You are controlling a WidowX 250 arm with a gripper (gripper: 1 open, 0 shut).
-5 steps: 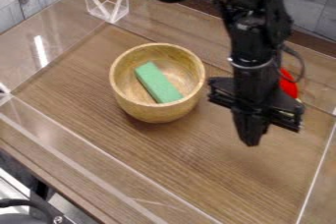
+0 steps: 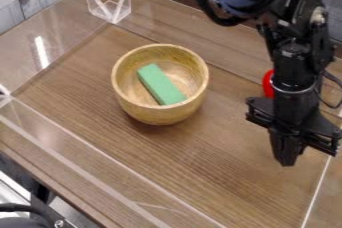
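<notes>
My black gripper [image 2: 286, 154] hangs at the right of the view over the bare wooden table [image 2: 160, 172], its tip pointing down and shut, with nothing seen between its fingers. Just behind the arm, a red object [image 2: 269, 78] is partly hidden. To the left, a wooden bowl [image 2: 130, 102] holds a green block [image 2: 160, 84].
A clear plastic object [image 2: 110, 4] stands at the back left. The front and left of the table are free. The table's edge runs along the lower left.
The arm has moved to the right, away from the bowl, and now covers much of the red object. The bowl and green block look unmoved.
</notes>
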